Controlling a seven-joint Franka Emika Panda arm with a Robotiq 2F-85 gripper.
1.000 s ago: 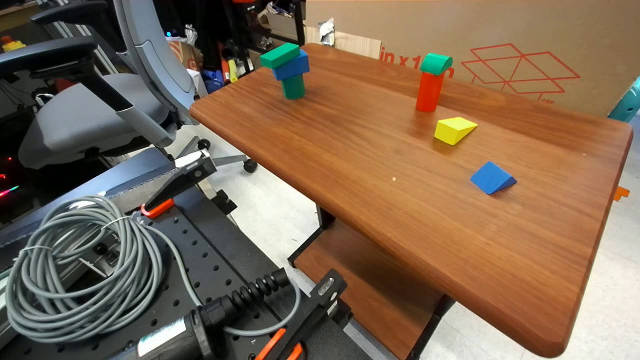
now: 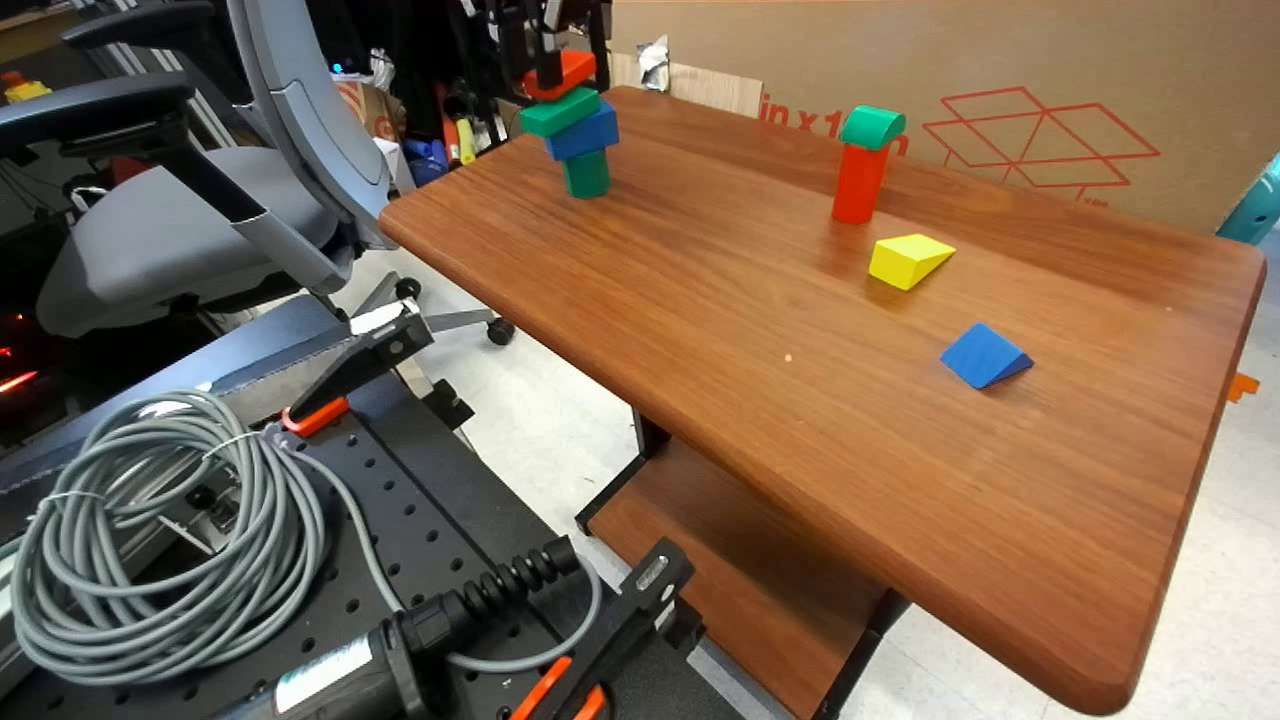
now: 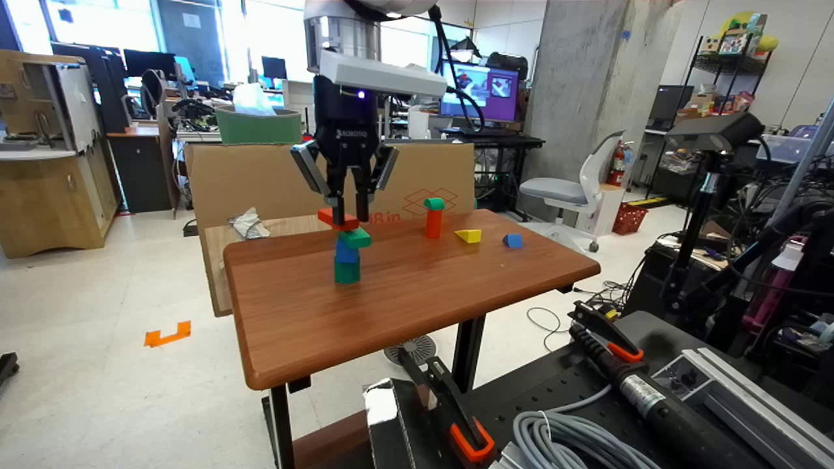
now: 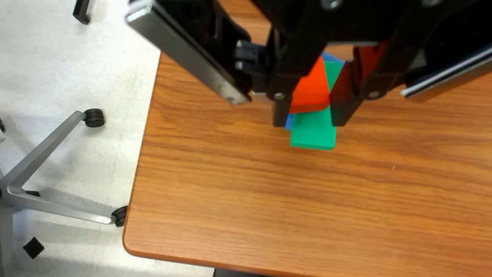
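Observation:
My gripper (image 3: pixel 350 216) is shut on a red block (image 3: pixel 328 216), directly over a stack at the table's far left in exterior view 1. That stack has a green cylinder (image 2: pixel 587 175) at the bottom, a blue block (image 2: pixel 587 134) across it and a green block (image 2: pixel 557 113) on top, set at an angle. In the wrist view the red block (image 4: pixel 311 90) lies between the two fingers, above the green block (image 4: pixel 314 131). Whether red and green touch, I cannot tell. The fingers hide part of the red block.
Elsewhere on the table (image 2: pixel 720 324) stands a red cylinder (image 2: pixel 859 186) with a green half-round piece (image 2: pixel 872 126) on it. A yellow wedge (image 2: pixel 908 260) and a blue wedge (image 2: pixel 986 356) lie nearby. Cardboard (image 2: pixel 960 108) stands behind. The table's middle is clear.
My gripper has come into exterior view 1 from above, with the red block in it, to just over the stack. The stack and the other blocks look unmoved.

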